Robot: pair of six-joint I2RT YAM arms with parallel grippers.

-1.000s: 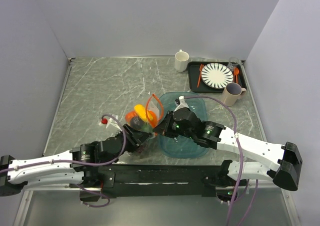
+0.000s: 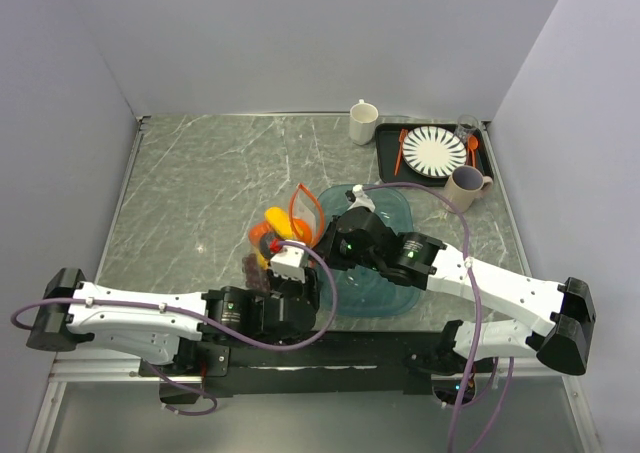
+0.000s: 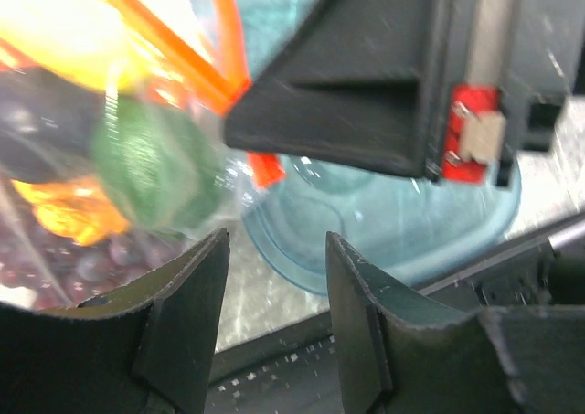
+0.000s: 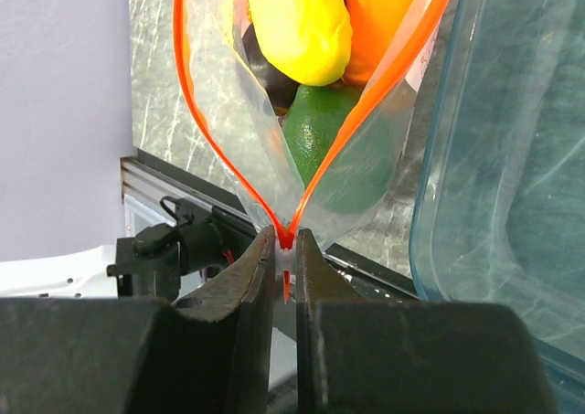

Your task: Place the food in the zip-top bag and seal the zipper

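Note:
The clear zip top bag with an orange zipper stands open, holding a yellow item, an orange one, a dark purple one, an avocado-like green item and, in the left wrist view, grapes [image 3: 96,266]. My right gripper is shut on the zipper's near end. My left gripper is part open beside the bag, just below the right gripper in its view, with nothing visible between its fingers. In the top view it [image 2: 300,273] partly hides the bag.
A teal container [image 2: 375,298] lies right of the bag. A black tray [image 2: 390,173] with plate and cutlery, a white mug [image 2: 362,123], a grey mug [image 2: 462,190] and a glass stand at the back. The left rear counter is clear.
The left arm has moved right and turned, bringing its gripper in near the right one at the bag. The right gripper has shifted slightly, still at the zipper.

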